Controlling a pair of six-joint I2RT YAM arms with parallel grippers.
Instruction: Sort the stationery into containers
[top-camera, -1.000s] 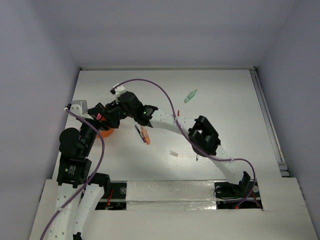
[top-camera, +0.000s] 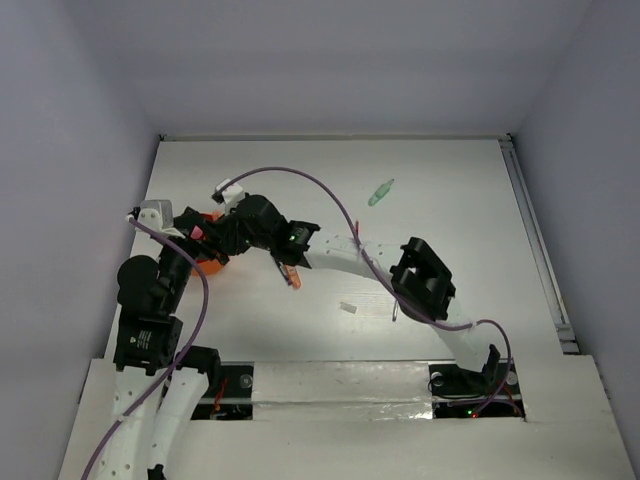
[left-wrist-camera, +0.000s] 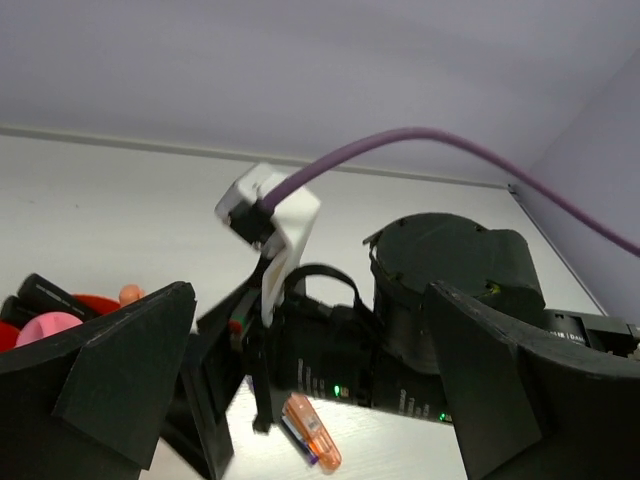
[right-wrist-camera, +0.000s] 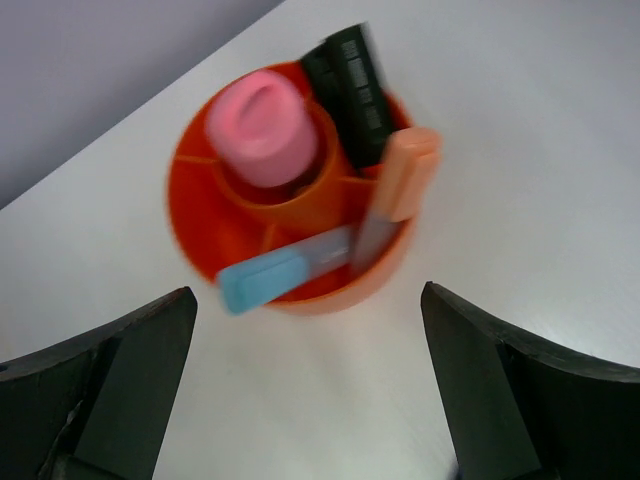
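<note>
An orange round container (right-wrist-camera: 200, 235) on the left of the board holds a pink item (right-wrist-camera: 260, 120), black items (right-wrist-camera: 355, 85), an orange-capped item (right-wrist-camera: 405, 170) and a blue item (right-wrist-camera: 265, 278). My right gripper is open above it, its view somewhat blurred. My left gripper is also open and empty, facing the right arm's wrist beside the container. In the top view both grippers crowd over the container, hiding much of it. An orange marker (left-wrist-camera: 312, 430) and a blue pen (left-wrist-camera: 298, 440) lie on the board right of the container.
A green item (top-camera: 380, 192) lies at the back right, a pale small piece (top-camera: 348, 308) near the front middle. Other thin items are partly hidden by the right arm. Walls border the back and sides; the right part of the board is clear.
My right arm has moved slightly toward the front and right of where it was, its gripper still by the container. The left arm is nearly unchanged.
</note>
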